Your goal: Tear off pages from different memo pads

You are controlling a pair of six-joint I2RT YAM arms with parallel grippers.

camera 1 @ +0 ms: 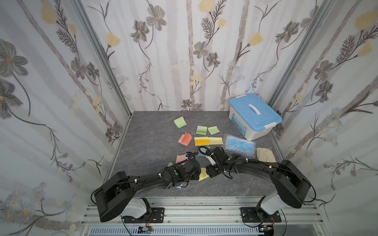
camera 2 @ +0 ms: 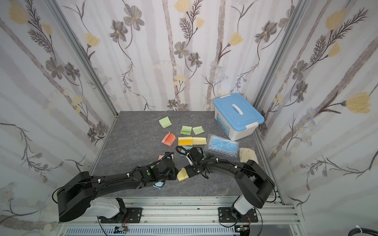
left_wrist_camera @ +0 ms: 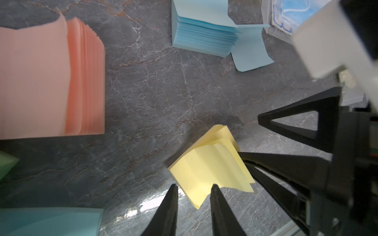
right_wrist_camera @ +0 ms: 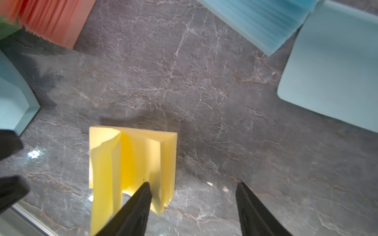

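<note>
A small yellow memo pad (left_wrist_camera: 204, 169) stands at the front middle, its upper sheets lifted and bent. My left gripper is open just above its lower edge, the pad's yellow corner seen between the fingertips. My right gripper is open over the pad's right side, one fingertip against or just beside the yellow paper. Pink (left_wrist_camera: 35, 78) and blue (left_wrist_camera: 202, 31) pads lie farther back, a loose blue sheet (left_wrist_camera: 252, 51) beside the latter.
Green pads (camera 1: 180, 122), orange (camera 1: 184, 138) and yellow (camera 1: 201, 141) pads stand behind. A pack of masks (camera 1: 239, 146), a lidded box (camera 1: 255, 116) and a cloth (camera 1: 265, 156) occupy the right side.
</note>
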